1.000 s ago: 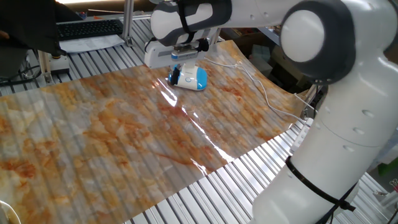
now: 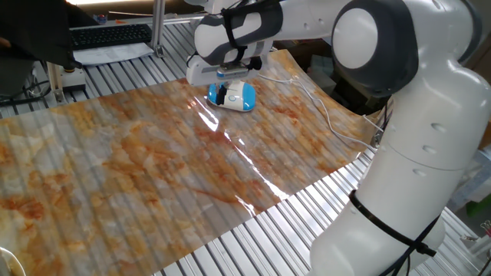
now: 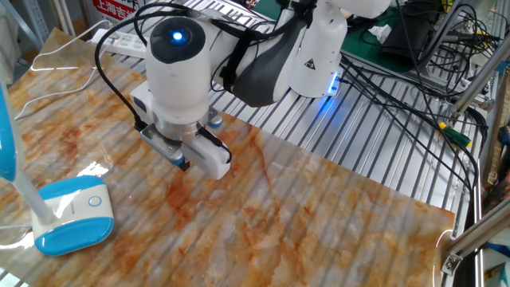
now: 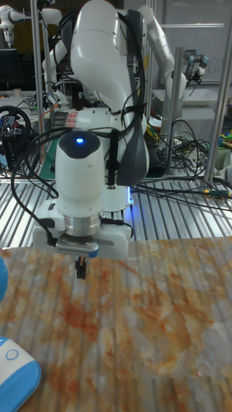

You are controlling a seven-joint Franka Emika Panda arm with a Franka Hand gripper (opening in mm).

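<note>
The blue-and-white base of a desk lamp rests on the marble-patterned sheet. In the third exterior view this lamp base is cut off by the left edge. My gripper hangs over the sheet, its dark fingers together and nothing visible between them. From the second exterior view the gripper is apart from the lamp, to its right, its fingertips mostly hidden by the hand. In the first exterior view my gripper overlaps the lamp base along the line of sight.
A white cable runs across the sheet by the lamp. The lamp's upright stem rises at the left. Most of the sheet is bare, with slatted metal table beyond its edge. A keyboard lies farther back.
In the first exterior view my hand and fingers have shifted slightly right, now covering more of the lamp base's middle. The upper arm has moved a little too. The lamp has stayed put.
</note>
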